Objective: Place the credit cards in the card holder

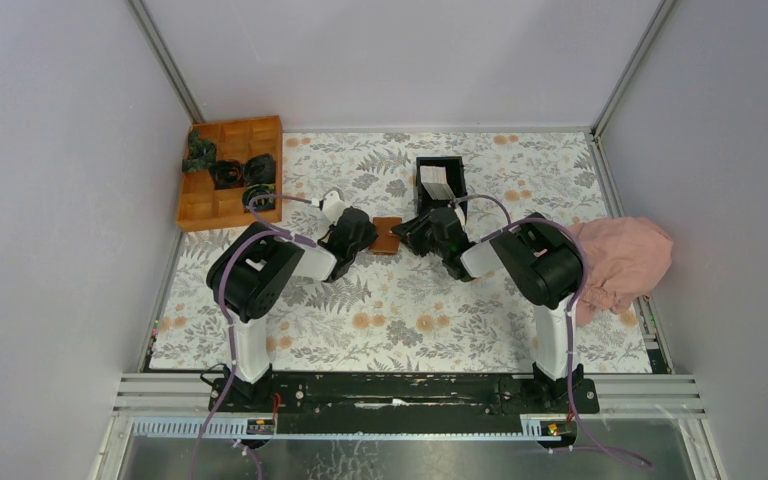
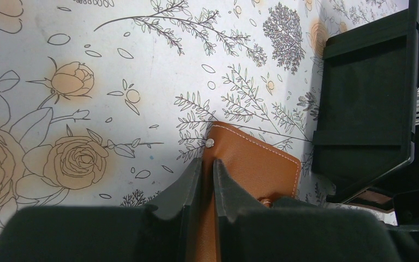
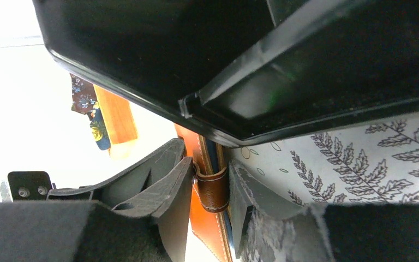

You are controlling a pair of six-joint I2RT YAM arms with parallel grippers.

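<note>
An orange-brown leather card holder (image 1: 384, 237) with a snap strap (image 3: 213, 194) is between my grippers at mid-table. My left gripper is shut on its spine edge. My right gripper has its fingers either side of the strap end at the opposite edge; whether they grip it is unclear. The black box (image 1: 440, 162) behind my right gripper holds a stack of white cards (image 1: 435, 182).
A wooden compartment tray (image 1: 200, 205) with dark items stands at the back left. A pink cloth (image 1: 620, 265) lies at the right edge. The front of the table is clear.
</note>
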